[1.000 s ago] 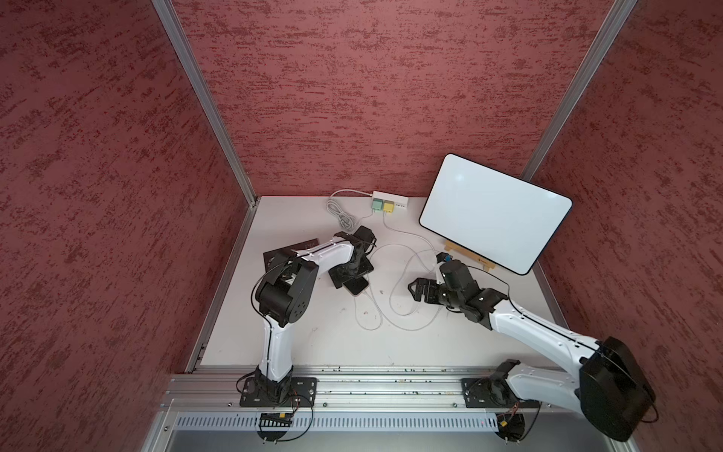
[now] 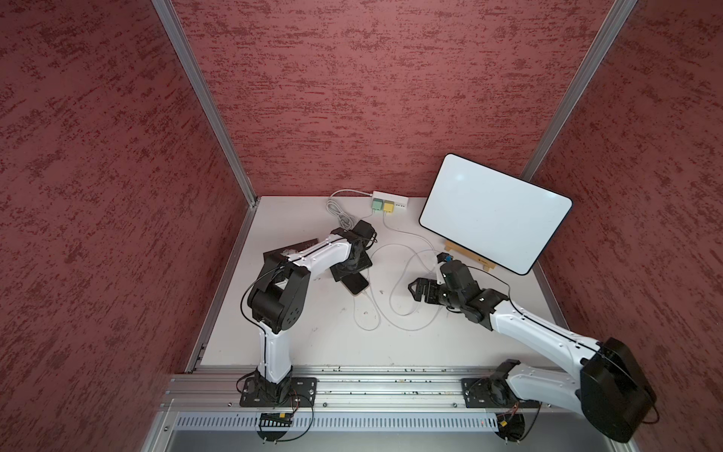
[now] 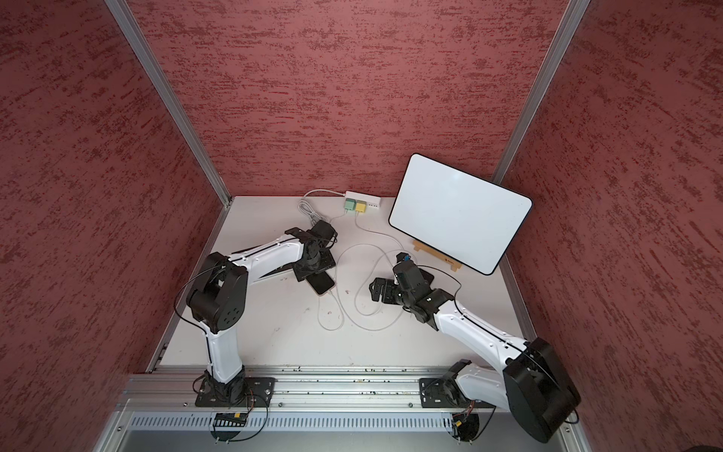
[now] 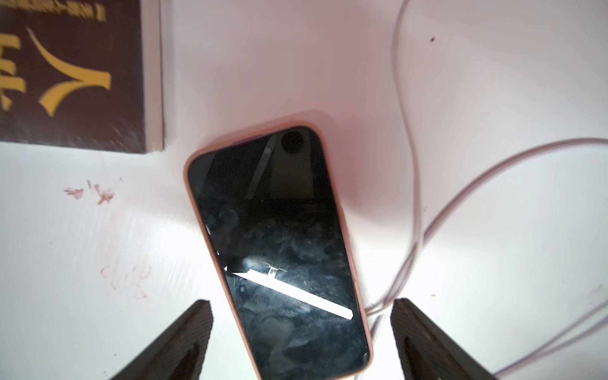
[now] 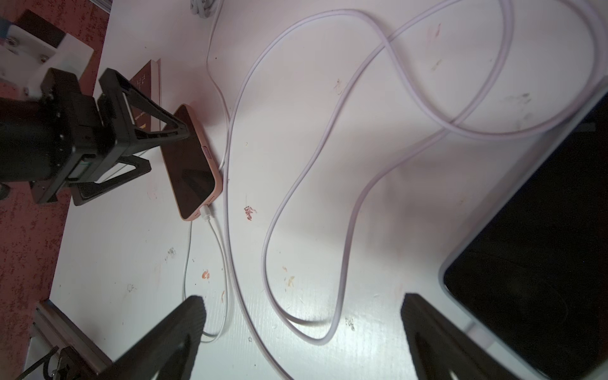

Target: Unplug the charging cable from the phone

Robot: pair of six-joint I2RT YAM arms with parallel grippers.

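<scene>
The phone (image 4: 278, 240), black-screened in a pink case, lies face up on the table. In the right wrist view a white cable plug (image 5: 205, 212) sits at its near short end, and the thin charging cable (image 5: 221, 247) runs from there in a loop. My left gripper is above the phone, open, its fingers (image 4: 180, 338) on either side of the phone's lower part, nothing held. That plug end is cut off or hidden in the left wrist view. Off to the right, my right gripper is open and empty above the table.
A dark box (image 4: 76, 76) lies beside the phone's far end. A black tablet (image 5: 538, 253) is at the right, with a thicker white cable (image 5: 342, 278) looping between. At the back are a power strip (image 2: 399, 200) and a leaning whiteboard (image 2: 497, 211).
My left gripper has shifted slightly back and away from the phone's near end, so more of the phone shows. The right arm has stayed still.
</scene>
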